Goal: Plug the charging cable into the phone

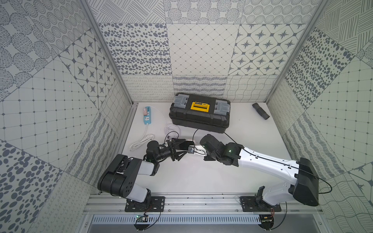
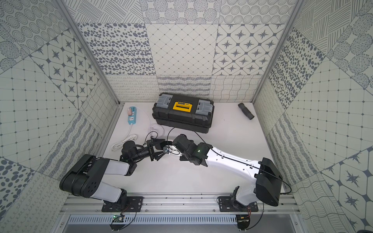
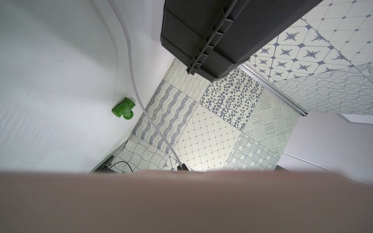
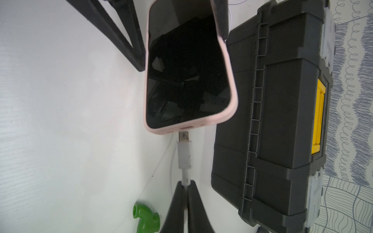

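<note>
A pink-cased phone (image 4: 186, 69) with a dark screen is held up by my left gripper (image 1: 178, 149), whose black fingers sit at its upper edges in the right wrist view; the phone's blurred case fills the lower part of the left wrist view. The cable (image 4: 184, 153) is gripped in my right gripper just below its white plug, with the metal tip at the phone's bottom edge, just under the port. The tip has not entered.
A black toolbox (image 1: 200, 112) stands behind the grippers. A blue power strip (image 1: 146, 115) lies back left with coiled white cord. A green pipe fitting (image 4: 146, 217) lies on the table. A dark object (image 1: 260, 111) lies back right.
</note>
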